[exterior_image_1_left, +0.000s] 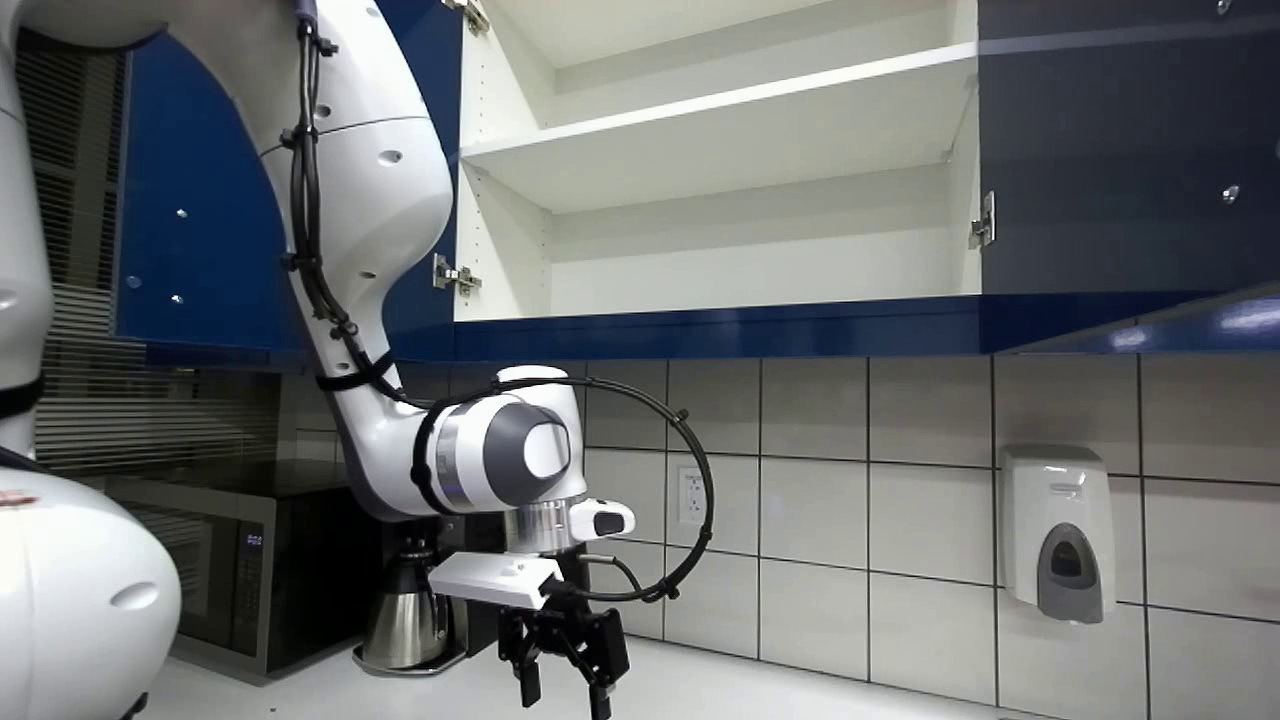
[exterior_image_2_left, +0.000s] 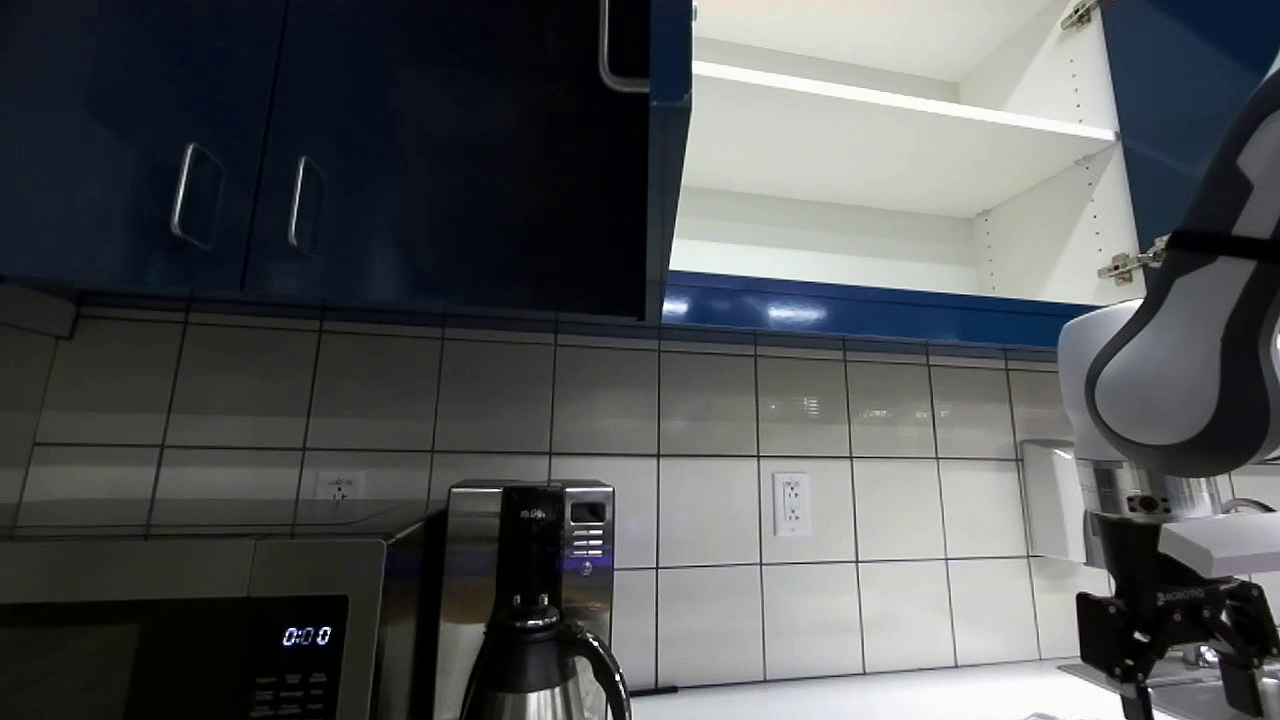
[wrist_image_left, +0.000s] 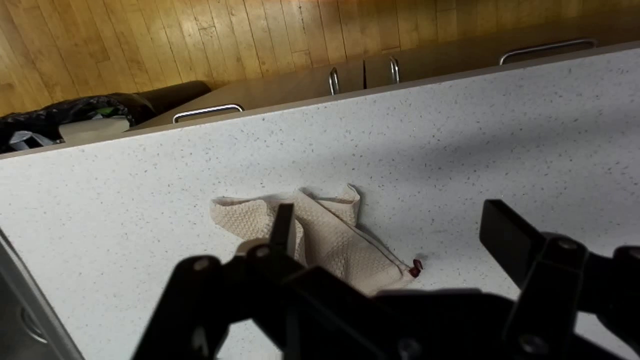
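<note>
A beige textured cloth (wrist_image_left: 336, 246) lies crumpled on the speckled white counter (wrist_image_left: 420, 138) in the wrist view, a small dark red piece at its right corner. Above the counter hangs my gripper, open, its black fingers (wrist_image_left: 507, 240) wide apart and nothing held between them. The left finger overlaps the cloth in this view, while the right one has bare counter behind it. Both exterior views also show the gripper (exterior_image_1_left: 565, 694) pointing down with spread fingers; the cloth is out of sight there.
An open, empty wall cabinet (exterior_image_1_left: 768, 246) stands over the counter. A microwave (exterior_image_1_left: 228, 564) and a coffee maker with a steel carafe (exterior_image_2_left: 528, 684) occupy one end. A sink edge (wrist_image_left: 36, 288) shows at lower left, a bin (wrist_image_left: 60, 120) beyond the counter's front edge.
</note>
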